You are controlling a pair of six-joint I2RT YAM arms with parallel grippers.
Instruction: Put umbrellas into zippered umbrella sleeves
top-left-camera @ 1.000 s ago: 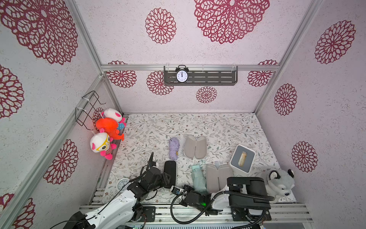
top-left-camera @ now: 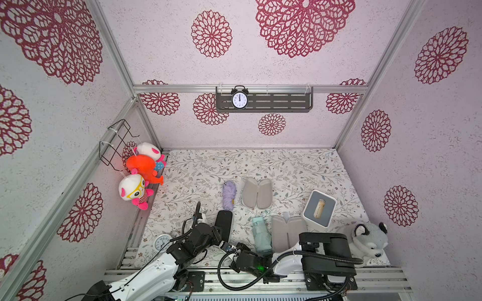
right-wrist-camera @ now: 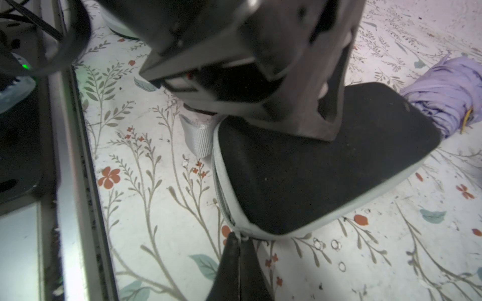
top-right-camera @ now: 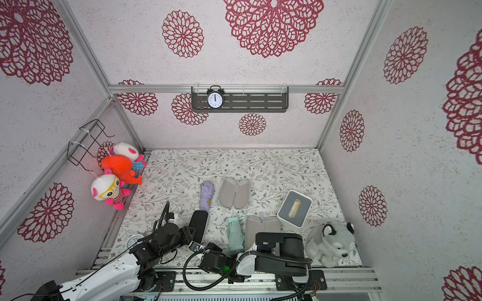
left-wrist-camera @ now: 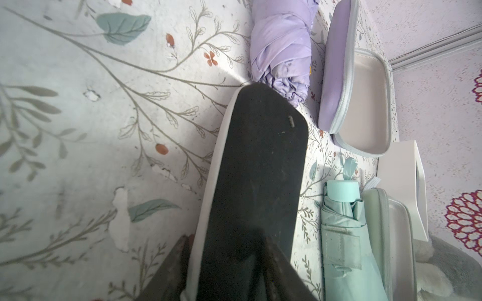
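A black zippered sleeve (left-wrist-camera: 256,170) with a pale grey edge lies closed at the front of the table. My left gripper is shut on it, one finger to each side of its near part. At the sleeve's near corner, my right gripper has its fingertips together against the small zipper pull; whether the pull is pinched between them is hard to tell. A lilac folded umbrella (top-left-camera: 229,194) lies just beyond the sleeve, and a mint umbrella (top-left-camera: 261,233) to its right. Two open sleeves, the far one (top-left-camera: 257,193) and the near one (top-left-camera: 288,233), show grey linings.
A white tray (top-left-camera: 319,222) holding a beige item stands on the right, near a grey plush husky (top-left-camera: 369,239). At the front left lies a round white dial (top-left-camera: 162,242). The metal rail (right-wrist-camera: 75,210) runs close by the right gripper. The table's rearmost strip is clear.
My right gripper has shifted left to the near end of the black sleeve. The left gripper stays on the sleeve, almost unmoved. Both umbrellas and the open sleeves lie as before.
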